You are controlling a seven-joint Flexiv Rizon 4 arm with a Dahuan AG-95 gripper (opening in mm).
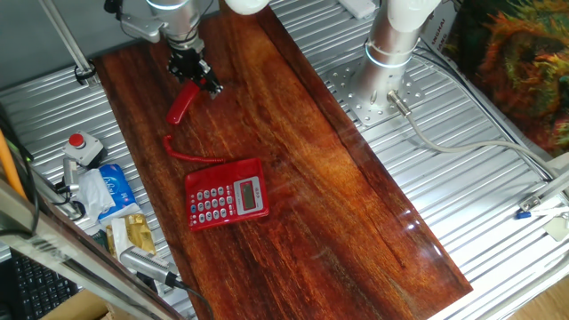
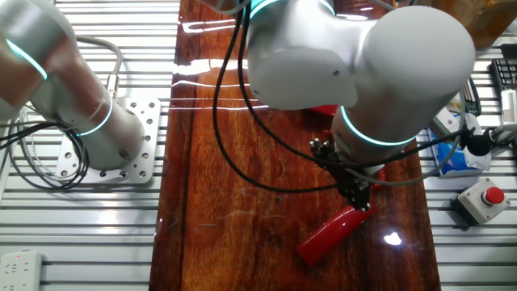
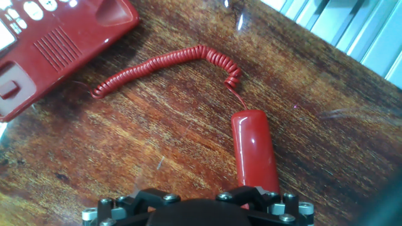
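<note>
A red telephone handset [image 1: 183, 103] lies on the wooden board, in its upper left part in exterior view 1. My gripper [image 1: 196, 78] is over the handset's far end, its two fingers spread apart; it looks open. Exterior view 2 has the gripper [image 2: 342, 179] above the handset [image 2: 333, 234]. From the wrist, the handset [image 3: 255, 147] runs under the right finger, and the fingertips are hidden. A coiled red cord [image 3: 163, 61] stretches toward the red phone base [image 1: 227, 194], which has a keypad and a small display. The base's cradle [image 3: 16, 88] is empty.
Right of the base, the wooden board [image 1: 356, 240] is clear. An emergency stop button [image 1: 78, 142] and a blue tissue pack [image 1: 116, 190] lie off the board's left edge. A metal arm base plate [image 1: 356, 102] is off its right edge.
</note>
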